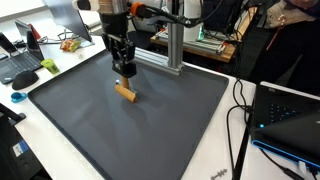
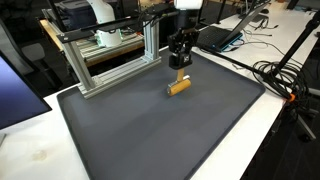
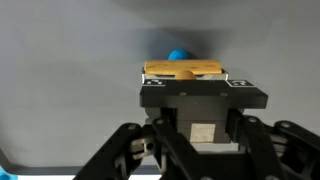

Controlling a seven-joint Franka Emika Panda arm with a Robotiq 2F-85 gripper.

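Observation:
A wooden mallet-like piece, with a light cylindrical head [image 2: 179,87] and an upright handle [image 2: 181,74], stands low at the grey table top. My gripper [image 1: 124,72] is above the head and shut on the handle. In the wrist view the wooden head [image 3: 184,67] lies crosswise past the fingertips, and the round handle end [image 3: 185,75] shows between them. A small blue round thing [image 3: 179,55] peeks out just beyond the head; the rest of it is hidden. Whether the head touches the table or the blue thing, I cannot tell.
Around the piece, the grey table top [image 2: 135,120] is widely clear. A metal frame [image 2: 121,73] stands along its back edge. A laptop [image 1: 22,62] and loose cables lie off the far side. Near the right side is a dark case [image 1: 285,120].

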